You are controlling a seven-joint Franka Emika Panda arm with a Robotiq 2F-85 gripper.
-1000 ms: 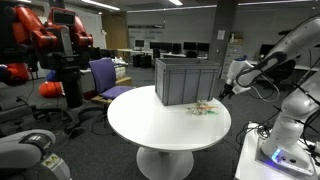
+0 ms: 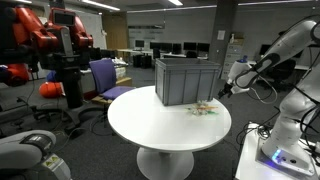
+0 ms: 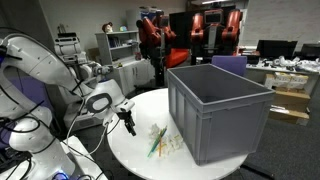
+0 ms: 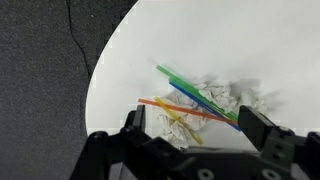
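Observation:
In the wrist view, several thin straw-like sticks lie across crumpled white paper on the round white table. Among them are a green stick, a blue stick, an orange stick and a yellow stick. The same pile shows in exterior view 2 beside a large grey bin. My gripper is open, its dark fingers wide apart and empty. Exterior view 2 has the gripper raised to the left of the pile.
The grey bin stands tall at the table's far side, close behind the pile. Much of the tabletop is bare. A dark cable runs over the floor past the table edge.
The arm's posture near the gripper has shifted slightly. The pile and the bin stay where they were.

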